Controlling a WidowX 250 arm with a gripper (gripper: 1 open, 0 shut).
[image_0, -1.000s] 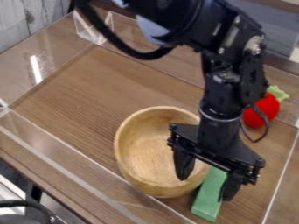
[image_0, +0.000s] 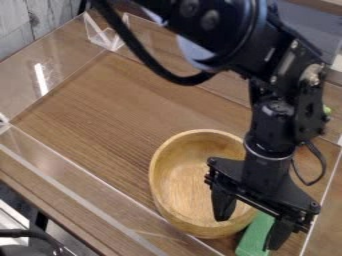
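My black gripper (image_0: 251, 214) stands open at the lower right, low over the right side of a tan bowl (image_0: 181, 175) and over a green object (image_0: 255, 241) beside the bowl. The green object is partly hidden by the gripper. Whether the fingers touch either thing I cannot tell.
The wooden table (image_0: 100, 120) is mostly clear to the left and behind the bowl. A clear plastic piece (image_0: 106, 30) stands at the top left. A small green item (image_0: 325, 109) at the right is mostly hidden by my arm.
The arm has shifted slightly right since a second ago and now hides the red object seen then at the right.
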